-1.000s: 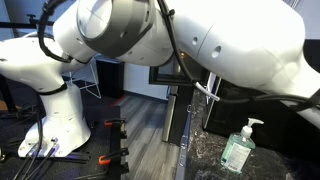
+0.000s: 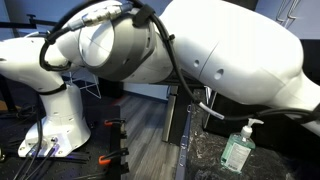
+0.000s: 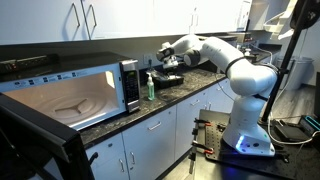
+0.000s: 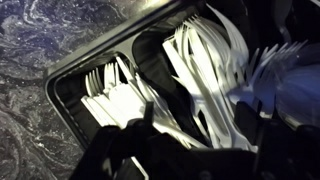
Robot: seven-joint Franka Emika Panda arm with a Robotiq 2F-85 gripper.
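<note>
A black tray with compartments fills much of the wrist view. White plastic forks and other white utensils lie bunched in its left compartment. More white cutlery is heaped in the middle compartment, with fork tines spread toward the right. My gripper is over the tray, its dark fingers apart at the bottom of the view. Shadow hides the fingertips' exact place, and whether they touch any utensil cannot be told. In exterior view 2, the arm reaches to the dark tray at the counter's far end.
A pump bottle of clear green liquid stands on the dark speckled counter. In exterior view 2, a microwave stands nearer along the same counter. Bare countertop shows left of the tray.
In exterior view 1, the arm's elbow and forearm have shifted over the last second, with the elbow's underside lower now. The pump bottle has stayed in place.
</note>
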